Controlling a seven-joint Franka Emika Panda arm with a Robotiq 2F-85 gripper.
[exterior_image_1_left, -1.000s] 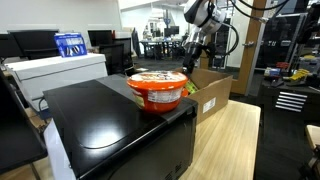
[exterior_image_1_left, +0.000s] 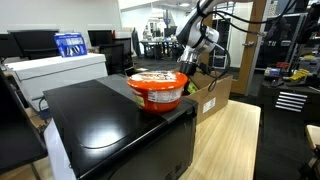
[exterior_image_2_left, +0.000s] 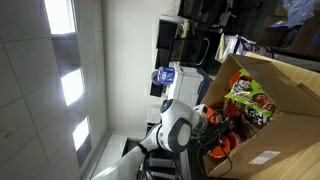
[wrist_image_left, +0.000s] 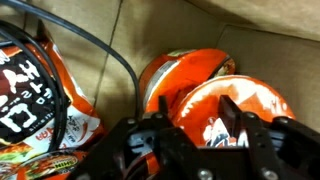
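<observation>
In the wrist view my gripper is down over the contents of a cardboard box, its fingers apart. A red bowl with a white-patterned lid (wrist_image_left: 258, 97) lies right beneath it, with part of its rim in the gap. Whether the fingers touch the bowl cannot be made out. A second red bowl (wrist_image_left: 190, 70) lies against it, towards the box wall. From the side, the gripper (exterior_image_2_left: 228, 127) reaches into the cardboard box (exterior_image_2_left: 290, 98) near red bowls (exterior_image_2_left: 219, 149). In exterior view 1 the box wall (exterior_image_1_left: 213, 98) hides the fingertips.
Red snack packets (wrist_image_left: 28, 95) and a black cable (wrist_image_left: 118, 52) are beside the gripper. Green and red packets (exterior_image_2_left: 248, 94) fill another part of the box. A red-and-white bowl (exterior_image_1_left: 158, 98) stands on the black cabinet (exterior_image_1_left: 90, 115). The wooden tabletop (exterior_image_1_left: 230, 140) is clear.
Over the last second the arm has come down and nearer to the box, its end passing below the box rim. The bowl on the cabinet has stayed put.
</observation>
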